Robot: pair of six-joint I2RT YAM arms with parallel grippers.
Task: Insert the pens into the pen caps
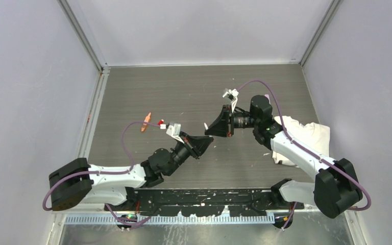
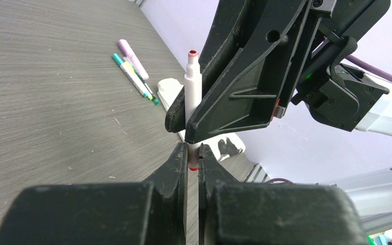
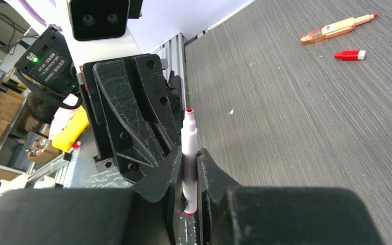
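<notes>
A slim white pen (image 2: 193, 89) with red at both ends stands nearly upright between the two grippers. My right gripper (image 1: 208, 131) is shut on it around the middle. Below, the fingertips of my left gripper are shut on its lower part. The same white pen (image 3: 189, 135) appears in the right wrist view, its narrow red-rimmed end up. On the table lie an orange pen (image 3: 339, 27) with a red tip and, beside it but apart, a red cap (image 3: 351, 55) with a white end.
Several capped pens lie together at the far right, among them a pink pen (image 2: 132, 58) and a teal-ended pen (image 2: 130, 75). A white cloth (image 1: 306, 139) is spread at the table's right. The middle of the table is clear.
</notes>
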